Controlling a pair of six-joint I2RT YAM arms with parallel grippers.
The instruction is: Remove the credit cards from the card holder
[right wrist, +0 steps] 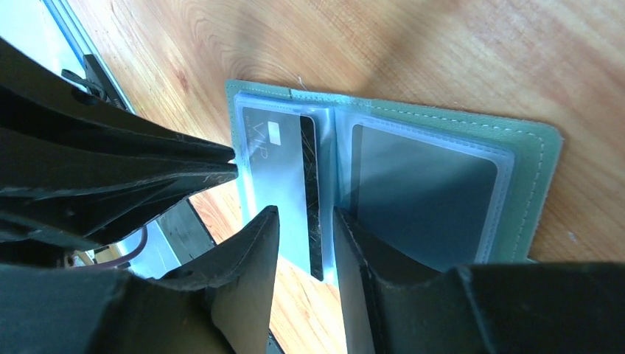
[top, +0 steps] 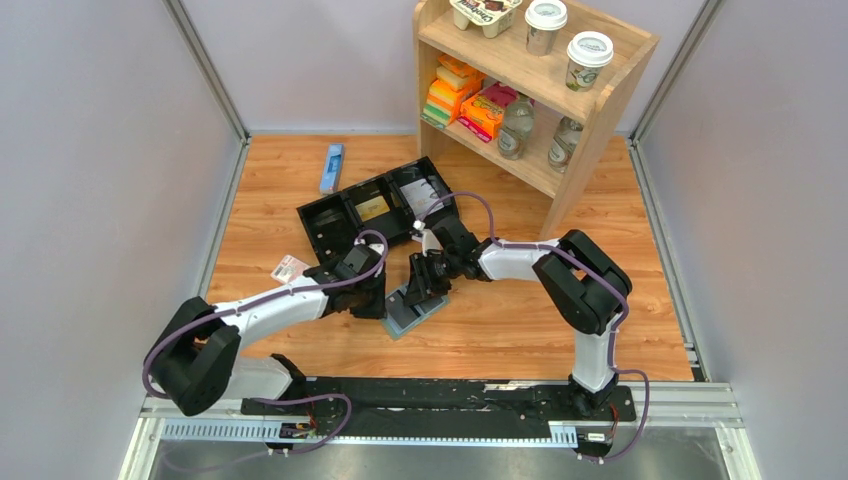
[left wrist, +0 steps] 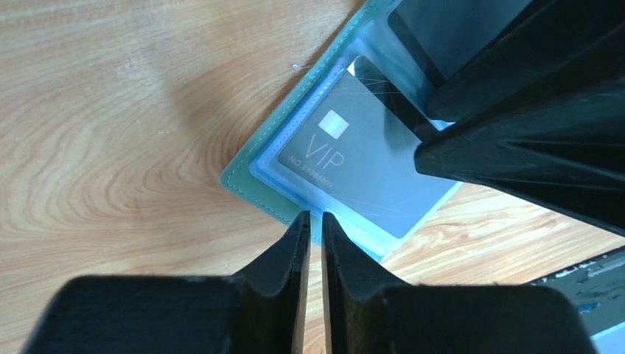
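On the wooden table lies the opened blue-green card holder (top: 415, 318), with clear pockets. A grey VIP card (left wrist: 354, 151) with a black stripe sits in one pocket; another pocket (right wrist: 427, 195) shows dark grey, and whether a card is in it I cannot tell. My left gripper is slightly open at the holder's edge by the VIP card, a narrow gap between its fingertips. The right gripper is partly open over the VIP card, its tips on either side of the black stripe. In the top view both grippers partly cover the holder.
Behind the arms stands a black three-part tray (top: 322, 216). A pinkish card (top: 289, 269) lies left of it and a blue box (top: 332, 168) at the back. The wooden shelf (top: 580, 150) occupies the back right. Bare table stretches right of the holder.
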